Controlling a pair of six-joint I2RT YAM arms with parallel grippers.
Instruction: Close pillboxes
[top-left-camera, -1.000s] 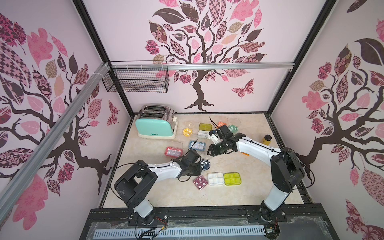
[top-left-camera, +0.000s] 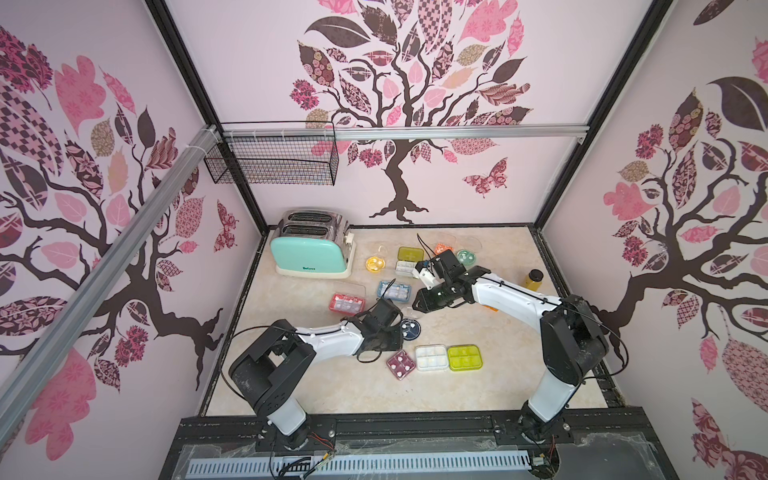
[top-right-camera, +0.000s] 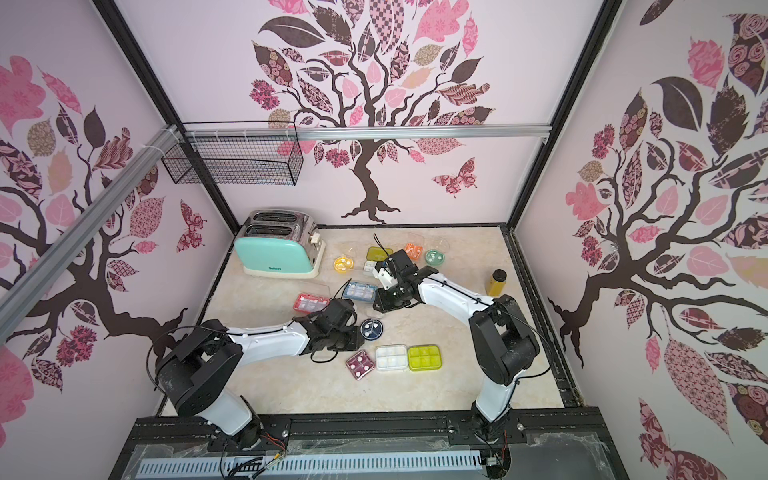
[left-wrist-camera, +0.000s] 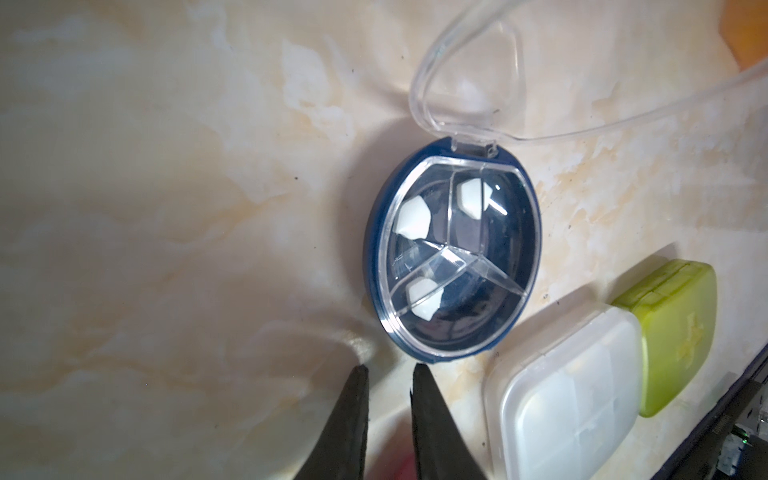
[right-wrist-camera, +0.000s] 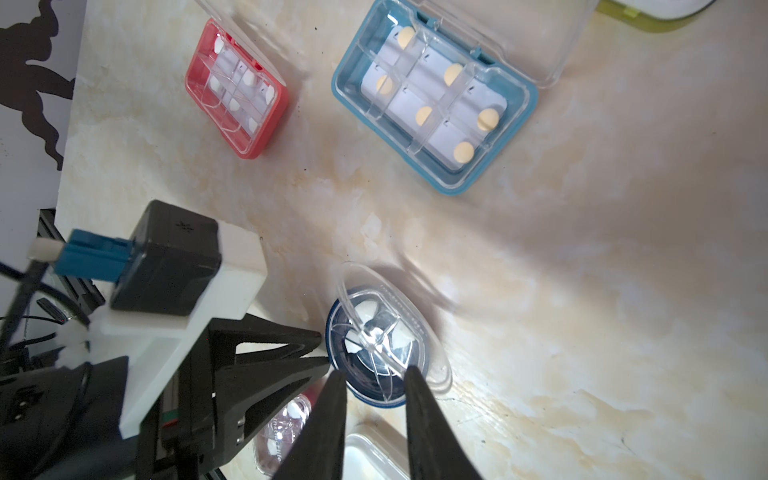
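Note:
A round dark blue pillbox (left-wrist-camera: 453, 256) with white pills lies on the table, its clear lid (left-wrist-camera: 472, 72) hinged up. Its rim is right by my left gripper, whose fingers stand a small gap apart with nothing between them; touching or not I cannot tell. Over the lid side is my right gripper, fingers parted, nothing seen held. Lids also stand open on the light blue pillbox (right-wrist-camera: 436, 96) and the red pillbox (right-wrist-camera: 236, 88). A white pillbox (top-left-camera: 431, 357), a yellow-green pillbox (top-left-camera: 465, 357) and a maroon pillbox (top-left-camera: 401, 365) lie shut in front.
At the back stand a mint toaster (top-left-camera: 312, 246), a yellow round pillbox (top-left-camera: 375, 264), an olive pillbox (top-left-camera: 410, 253) and a teal round pillbox (top-left-camera: 465, 257). A yellow bottle (top-left-camera: 533, 279) is at the right. The front right table is clear.
Both arms hold nearly the same pose as before. The blue pillbox lies in the same place, and no clear change shows.

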